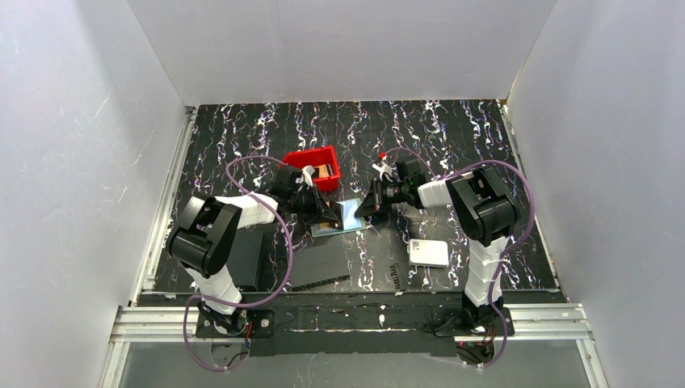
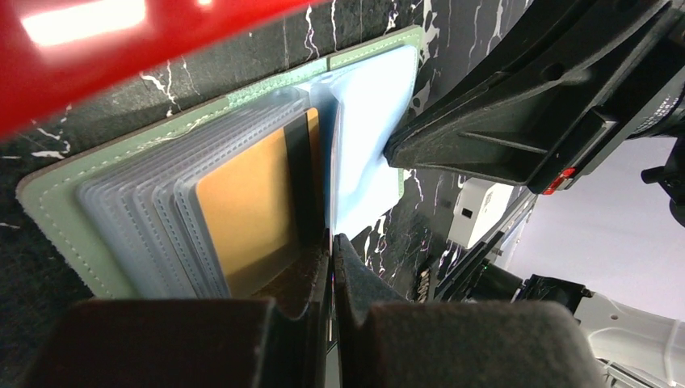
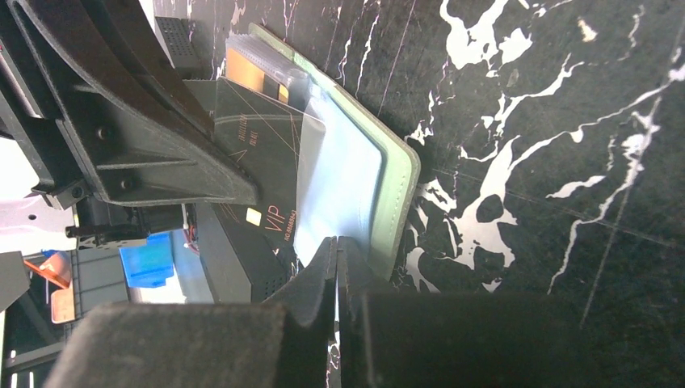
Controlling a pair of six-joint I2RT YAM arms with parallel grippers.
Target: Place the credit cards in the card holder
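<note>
The card holder (image 1: 349, 229), pale green with clear sleeves, lies open on the table between my grippers. My left gripper is shut on a black VIP card, seen nearly edge-on in the left wrist view. The card's leading edge meets the mouth of the pale blue sleeve (image 3: 343, 174); how far inside it reaches, I cannot tell. At that sleeve's other side, my right gripper is shut on it, and the pinched part is mostly hidden. A gold card (image 2: 246, 210) sits in the stacked sleeves on the left half.
A red bin (image 1: 309, 153) with cards inside stands just behind the holder, close to my left gripper. A white box (image 1: 428, 253) lies at front right, and a flat dark case (image 1: 319, 265) lies in front. The back right is clear.
</note>
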